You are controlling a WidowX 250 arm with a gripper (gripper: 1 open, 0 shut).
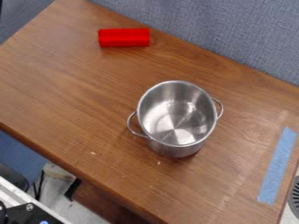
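A red block (pixel 124 38) lies flat toward the back of the wooden table (pixel 76 96). An empty steel pot (pixel 176 140) with two wire side handles stands upright right of centre, in front of and to the right of the block. No gripper can be made out; only a small piece of dark and silver hardware (pixel 21 213) shows at the bottom left corner, beyond the table's edge.
A strip of blue tape (pixel 277 166) runs along the right side of the table. A grey-blue padded surface (pixel 222 39) borders the back. The left of the table is clear. A round metal object is cut off at the far right edge.
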